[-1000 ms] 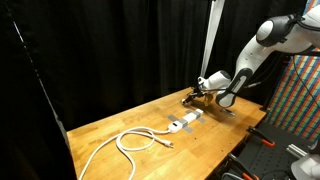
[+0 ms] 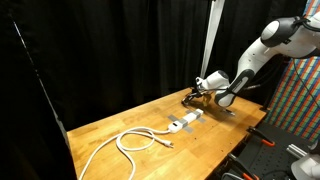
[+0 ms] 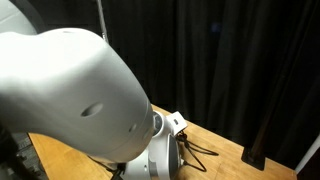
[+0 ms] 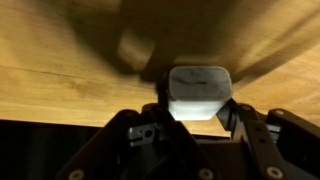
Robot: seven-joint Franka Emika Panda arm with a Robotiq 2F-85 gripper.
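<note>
My gripper is shut on a small pale, white-grey block-like thing [image 4: 198, 84], which shows between the dark fingertips in the wrist view. What the thing is cannot be made out. Below it lies the wooden table [image 4: 60, 84], with shadows of gripper and thing falling on it. In exterior view 1 the white arm [image 2: 224, 97] reaches down to the far right part of the table, and the held thing is too small to tell there. The arm [image 3: 85, 95] hides the gripper in exterior view 2.
A white power strip [image 2: 187, 121] is fixed to the table with grey tape, its white cord [image 2: 122, 144] looping left. Dark cables [image 3: 196, 147] lie near the arm. A black curtain [image 2: 100, 60] closes off the back. The table's left part is mostly clear.
</note>
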